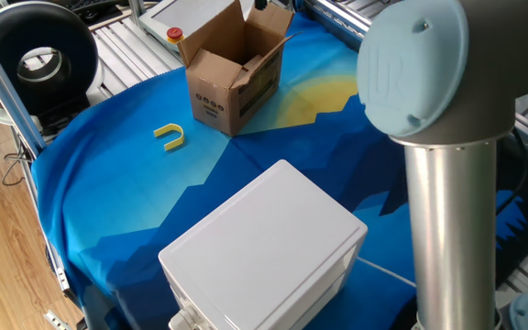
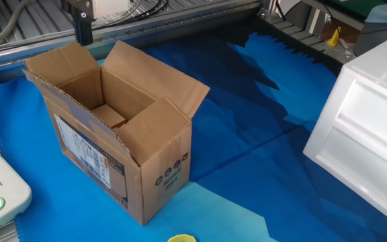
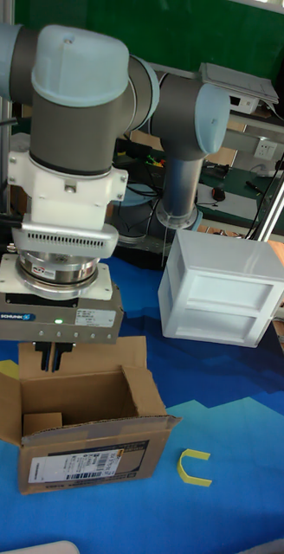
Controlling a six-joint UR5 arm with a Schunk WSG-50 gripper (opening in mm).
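Observation:
In exterior view 3, my gripper points straight down above the back left of the open cardboard box. Its dark fingers look close together, but whether they touch is too small to tell. No object shows between them. Exterior view 2 has the gripper at the top edge, behind the box, with its flaps spread. Inside the box lies a smaller brown carton. A yellow U-shaped piece rests on the blue cloth beside the box, apart from it.
A white drawer unit stands on the cloth, its drawers closed in exterior view 3. Near the box is a panel with a red button. Cloth lies clear between box and drawers.

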